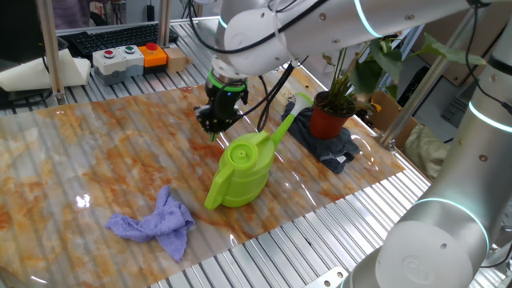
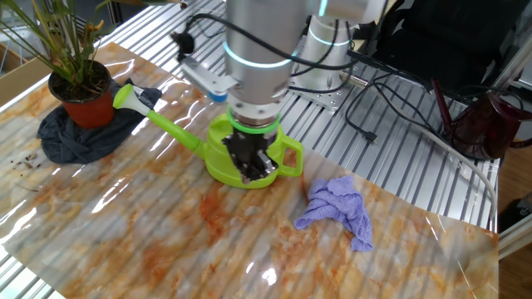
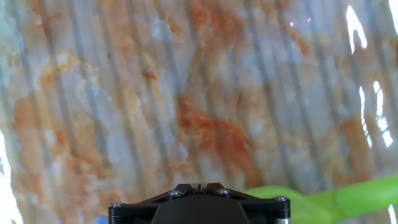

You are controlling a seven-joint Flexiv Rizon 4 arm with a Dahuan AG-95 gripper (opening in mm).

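A light green watering can (image 1: 250, 174) stands upright on the marbled sheet, its long spout pointing to the potted plant. My gripper (image 1: 211, 128) hangs above the sheet on the far side of the can in exterior view 1, apart from it. In exterior view 2 the gripper (image 2: 253, 169) hides part of the can (image 2: 218, 159). The black fingers meet at the bottom of the wrist view, so the gripper looks shut, with nothing visible between them. Part of the can (image 3: 283, 200) enters that view at the lower right.
A crumpled purple cloth (image 1: 160, 223) lies on the sheet near the can. The plant's brown pot (image 1: 326, 122) sits on a dark cloth (image 1: 334, 150). Button boxes (image 1: 120, 62) stand at the back left. Much of the sheet (image 1: 72, 160) is bare.
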